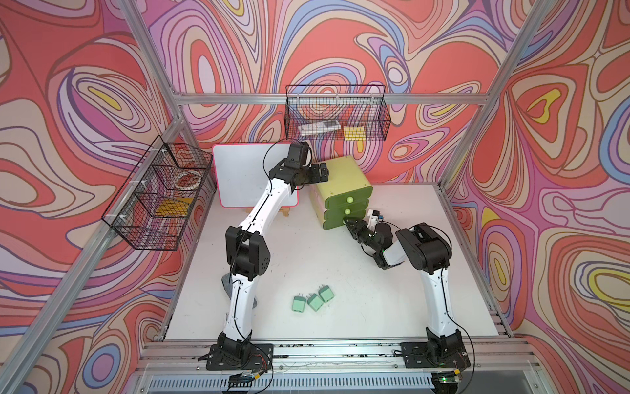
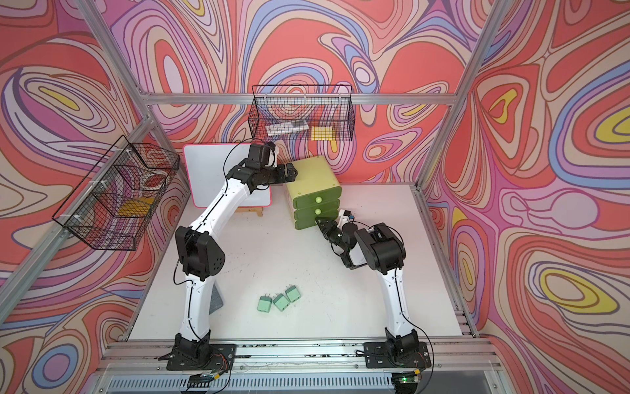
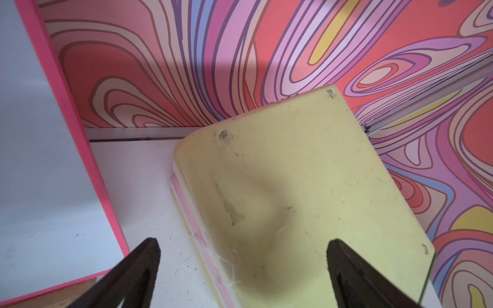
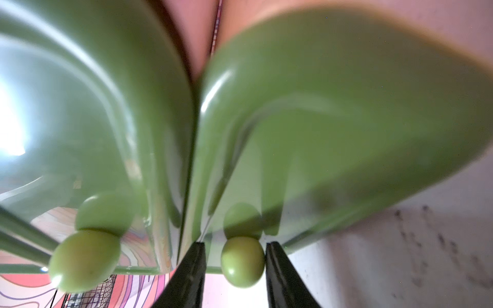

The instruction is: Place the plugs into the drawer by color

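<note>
A green three-drawer box [image 1: 344, 172] stands at the back, all drawers shut, each with a round knob. My left gripper hangs open over its yellow top [image 3: 287, 169], empty. My right gripper is open at the bottom drawer, its fingertips either side of the bottom knob [image 4: 242, 259]; the middle knob [image 4: 84, 256] is beside it. Three mint-green plugs [image 1: 298, 303] lie on the table at the front middle, away from both grippers.
A white board [image 1: 242, 170] with pink edge stands left of the box. Wire baskets [image 1: 338, 111] hang on the back and left walls. A grey object [image 2: 215, 298] lies at the front left. The middle and right of the table are mostly clear.
</note>
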